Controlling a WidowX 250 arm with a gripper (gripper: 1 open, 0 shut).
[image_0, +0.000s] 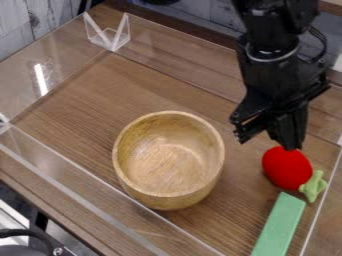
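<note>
My gripper hangs at the right, dark and shut with nothing seen between its fingers, just above and behind a red tomato-like object with a pale green end. A tan wooden bowl sits left of it. A green block lies at the lower right.
The wooden table is mostly clear on the left and at the back. A small clear V-shaped plastic piece stands at the back left.
</note>
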